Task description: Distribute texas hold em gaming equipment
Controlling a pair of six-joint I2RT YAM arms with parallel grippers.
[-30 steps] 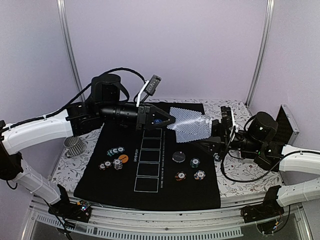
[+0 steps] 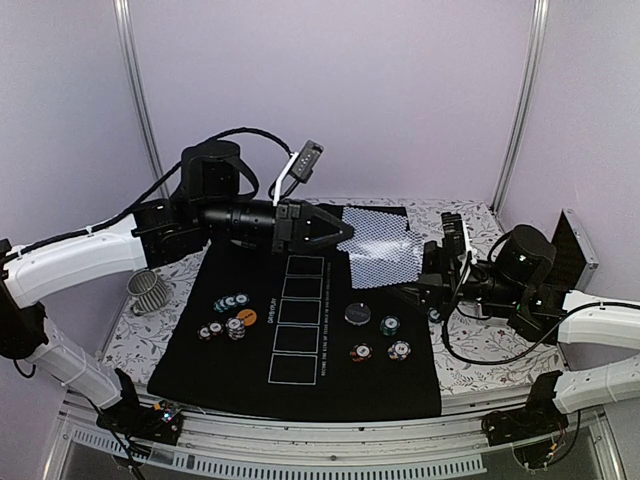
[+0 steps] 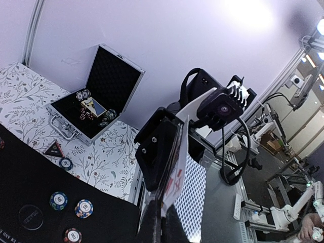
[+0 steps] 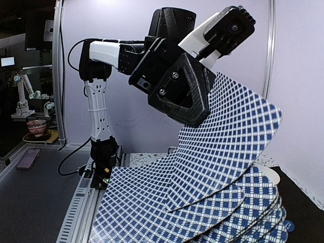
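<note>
A fan of playing cards [image 2: 378, 265] with blue-and-white checked backs hangs above the black mat [image 2: 225, 375] between my two grippers. My right gripper [image 2: 422, 280] is shut on the fanned deck at its right side. At the upper left corner, my left gripper [image 2: 342, 228] is shut with the edge of a card [image 4: 228, 136] between its fingers. That card stands turned away from the lower part of the spread in the right wrist view. The left wrist view has the cards [image 3: 176, 185] nearly edge-on, running down to the left fingertips. The right fingertips are hidden behind the deck in the right wrist view.
Chip stacks [image 2: 235, 326] and an orange disc [image 2: 246, 316] lie on the mat's left half; a clear disc [image 2: 357, 314] and more chips [image 2: 399, 350] lie right. An open case [image 3: 76, 119] stands beside the mat. A striped cup [image 2: 149, 291] is at the left.
My left gripper has shifted slightly right and down, and the upper left part of the fan has moved slightly right with it. The right arm looks still.
</note>
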